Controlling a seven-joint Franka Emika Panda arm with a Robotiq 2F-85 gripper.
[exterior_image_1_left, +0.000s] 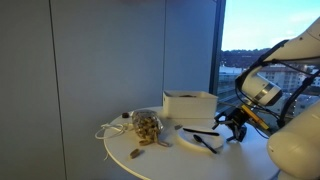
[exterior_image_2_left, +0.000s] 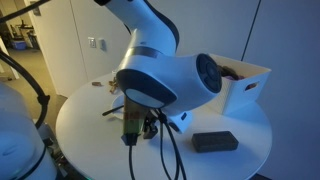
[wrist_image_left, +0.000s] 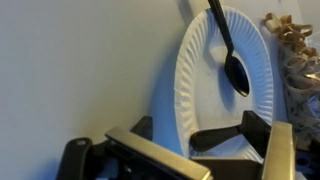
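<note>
A white paper plate lies on the table, holding a black spoon and a second dark utensil near its lower end in the wrist view. From exterior view 1 the plate shows the spoon at its near edge and the long dark utensil farther back. To the plate's right hovers my gripper, low over the table. In the wrist view the gripper is open, its fingers wide apart, with nothing visibly held.
A dark block rests on the table near the white box. Beyond the plate stands a clear container of tan pieces, with a few loose pieces beside it. Bare table lies in front of the plate.
</note>
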